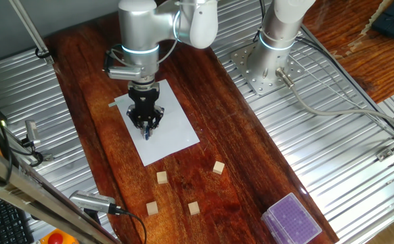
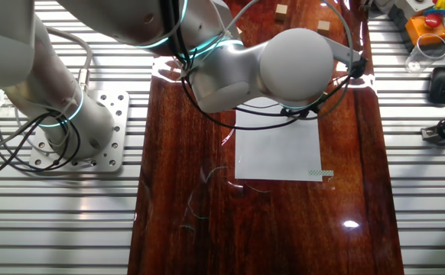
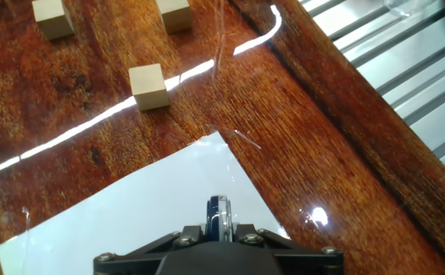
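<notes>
A white sheet of paper lies on the dark wooden board, with a small strip of tape at one corner in exterior view 2. Over the paper my gripper points down, shut on a slim dark blue and silver pen-like object. The wrist view shows this object between the fingers, in front of the paper. Its lower tip is hidden there, so I cannot tell whether it touches the sheet. No drawn mark is clear on the paper. In exterior view 2 the arm hides most of the gripper.
Several small wooden blocks, among them one block near the paper and another block, stand apart on the board. A purple box sits at the board's corner. A camera-like device with a cable stands at the edge.
</notes>
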